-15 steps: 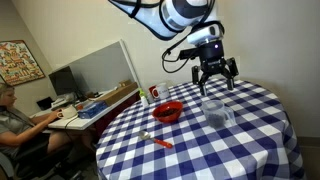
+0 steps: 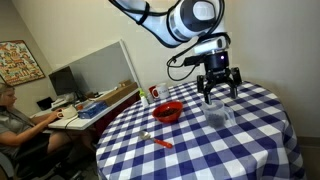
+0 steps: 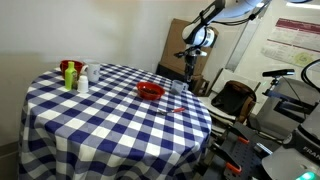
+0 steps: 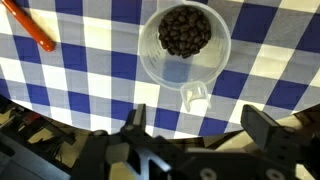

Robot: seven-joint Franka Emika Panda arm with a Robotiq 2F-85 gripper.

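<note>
A clear container [image 4: 155, 62] with dark brown beans [image 4: 185, 31] in its bottom stands upright on the checkered tablecloth, at the top centre of the wrist view. Its handle or spout [image 4: 197, 98] points toward my gripper. The fingers are open, one finger to each side of that projecting part, and nothing is held. In exterior view 1 the gripper [image 2: 219, 93] hangs pointing down, close above the container [image 2: 215, 116]. Exterior view 2 shows the container [image 3: 179, 88] small at the table's far end; whether the fingers touch it cannot be told.
A red bowl [image 2: 168, 112] and a spoon-like utensil with an orange handle [image 2: 158, 141] lie left of the container. Bottles [image 3: 69, 76] and a white mug [image 3: 93, 72] stand at the table's other end. Bare tablecloth [image 2: 180, 160] fills the front. A person [image 2: 20, 125] sits far left.
My gripper has come down toward the container over the last second, with its fingers still open. The container has not visibly moved.
</note>
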